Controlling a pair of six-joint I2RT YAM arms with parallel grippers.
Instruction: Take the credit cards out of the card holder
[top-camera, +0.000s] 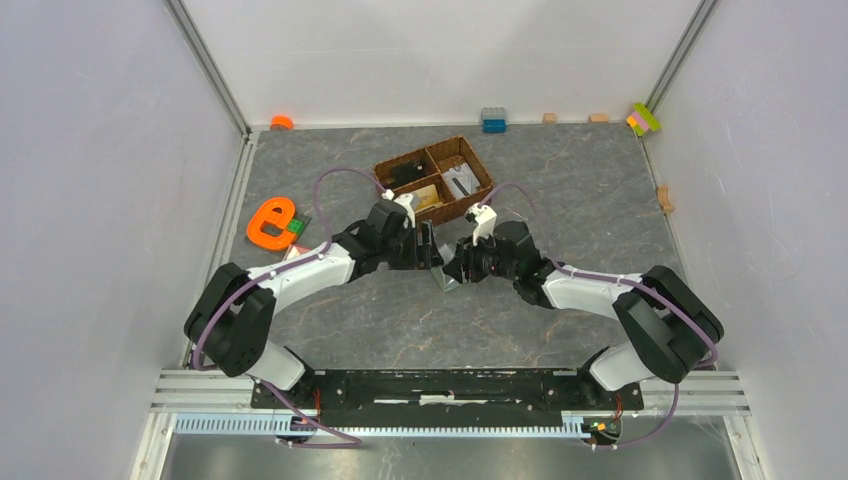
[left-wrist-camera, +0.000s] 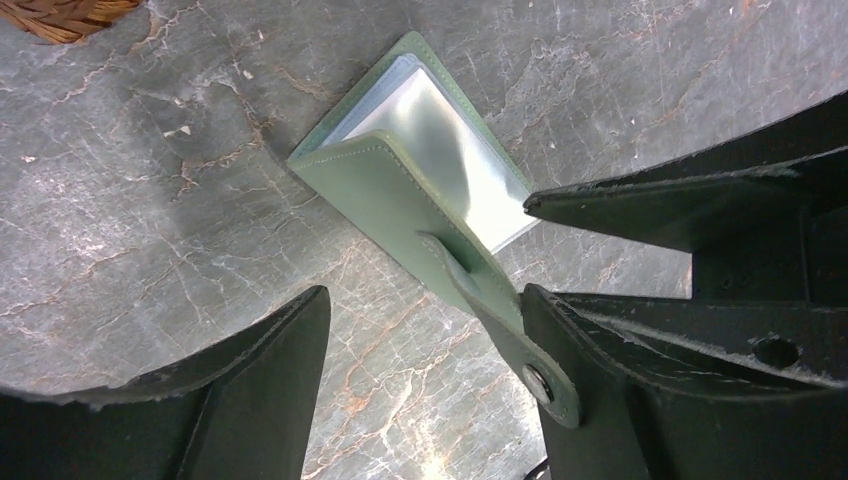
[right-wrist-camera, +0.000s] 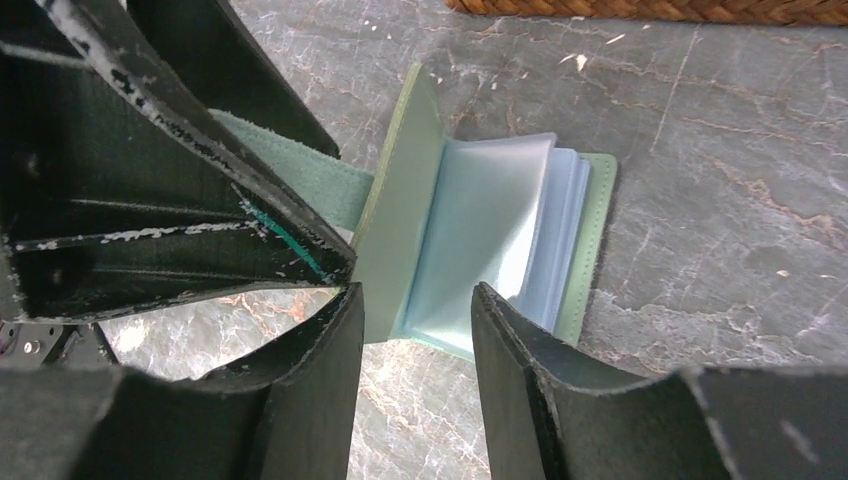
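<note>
The green card holder lies on the table between the grippers, its cover raised and a strap with a snap hanging toward the left gripper's right finger. Inside are clear plastic sleeves; whether cards sit in them cannot be made out. My left gripper is open, with the raised cover reaching into the gap between its fingers. My right gripper is also open, low at the holder's near end, with the cover and sleeves just beyond its fingertips. In the top view both grippers hide much of the holder.
A woven divided basket with several items stands just behind the grippers. An orange toy and a green block lie at the left. The front and right of the table are clear.
</note>
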